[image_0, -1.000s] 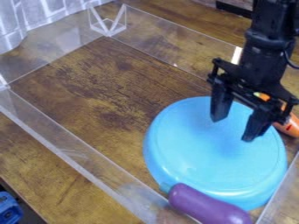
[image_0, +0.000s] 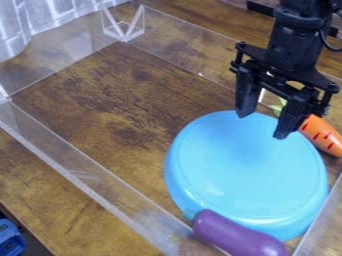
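My black gripper (image_0: 267, 110) hangs over the far edge of a large blue round object (image_0: 245, 172), its fingers apart with nothing clearly between them. An orange carrot (image_0: 321, 136) with a green top lies at the right, just behind the gripper and partly hidden by it. A purple eggplant-like object (image_0: 241, 233) lies at the near edge of the blue object.
Clear low walls (image_0: 80, 175) surround the wooden work area. The left part of the floor (image_0: 107, 100) is bare. A blue item (image_0: 8, 238) sits outside at the lower left; white cloth (image_0: 34, 30) is at the top left.
My gripper has risen and shifted slightly back from lower over the blue object, showing more of it. The objects look unmoved.
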